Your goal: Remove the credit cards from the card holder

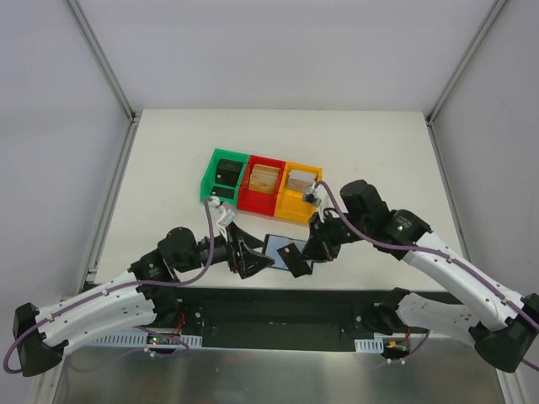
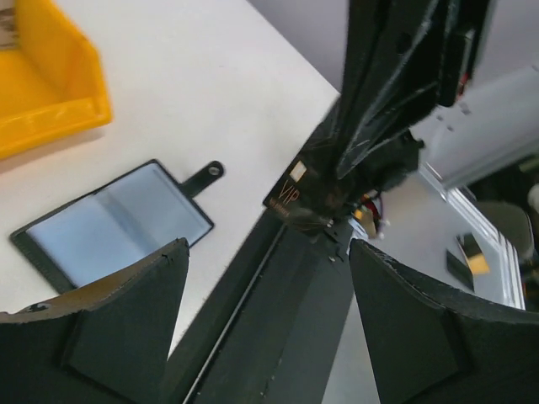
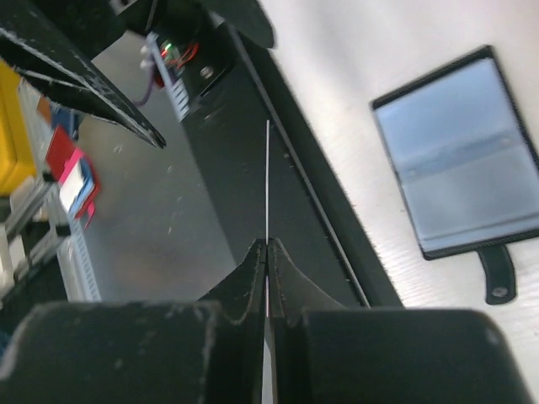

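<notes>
The open card holder [image 1: 277,244] lies on the table with its pale inside up; its dark rim and strap [image 2: 202,179] show in the left wrist view. A black card [image 1: 294,261] with gold lettering is up off the table, over the holder's front edge. My right gripper is closed on this card, which appears edge-on as a thin upright line between its fingertips. Left of the card, my left gripper stands open; the card [image 2: 290,192] shows beyond its gap, with nothing between its fingers.
Behind the holder stand joined green [image 1: 208,174], red [image 1: 244,195] and yellow [image 1: 295,208] bins with small boxes in them. The table's front edge runs close below both grippers, with a dark gap beyond. Table at the right and back is otherwise clear.
</notes>
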